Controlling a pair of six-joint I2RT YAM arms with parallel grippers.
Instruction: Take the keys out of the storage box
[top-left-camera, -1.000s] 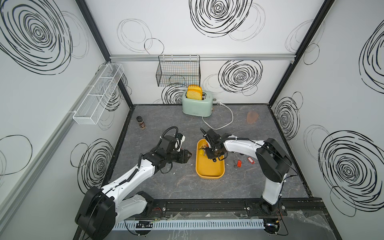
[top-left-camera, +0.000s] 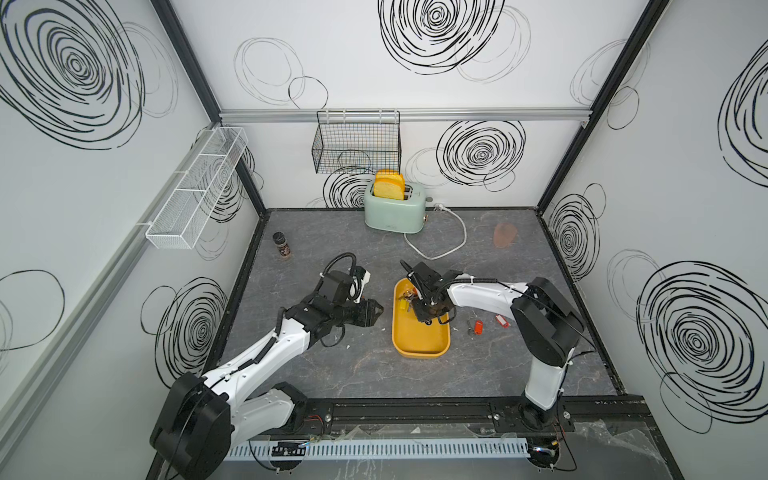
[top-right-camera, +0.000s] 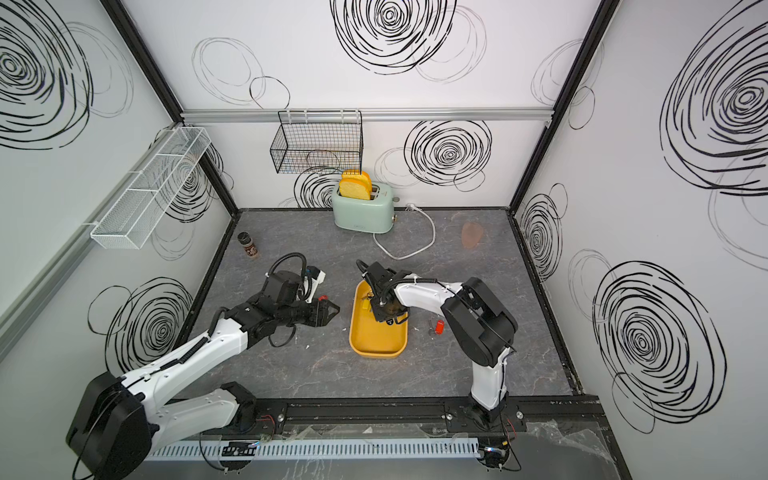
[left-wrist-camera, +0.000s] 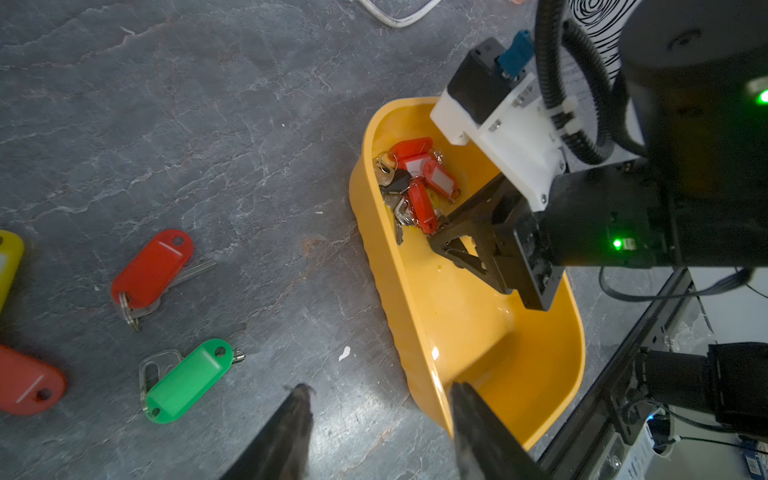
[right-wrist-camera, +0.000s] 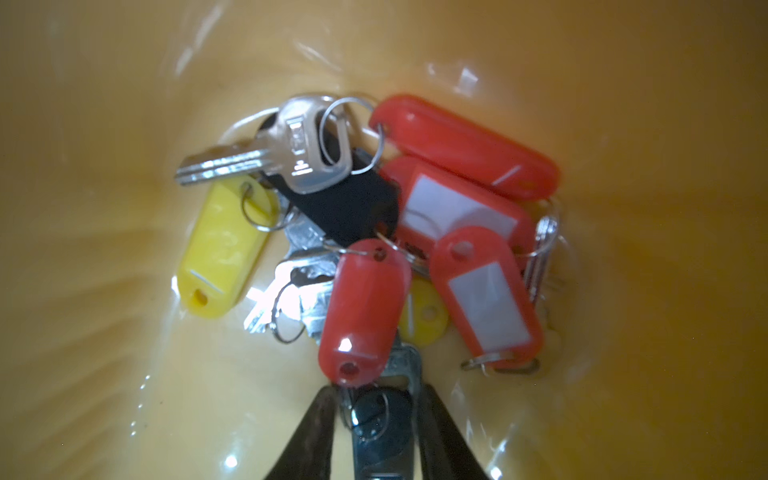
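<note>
Keys with red, yellow and black tags (right-wrist-camera: 484, 300) form a pile inside the yellow storage box (left-wrist-camera: 408, 312). My right gripper is down in the box, its fingers either side of a black fob with a metal ring at the pile's near edge; whether it grips the fob is unclear. My left gripper stands open over the table just left of the box, nothing between its fingers. In the left wrist view, loose keys with a red tag (left-wrist-camera: 152, 268), a green tag (left-wrist-camera: 188, 380) and a yellow tag lie on the table.
A green toaster (top-left-camera: 394, 214) with its white cable stands at the back, below a black wire basket (top-left-camera: 356, 148). A spice jar (top-left-camera: 281, 244) is at the back left. Red tags (top-left-camera: 478, 327) lie right of the box. The back right table is mostly clear.
The right arm and gripper have shifted very slightly within the box. The left arm and the toaster are unchanged.
</note>
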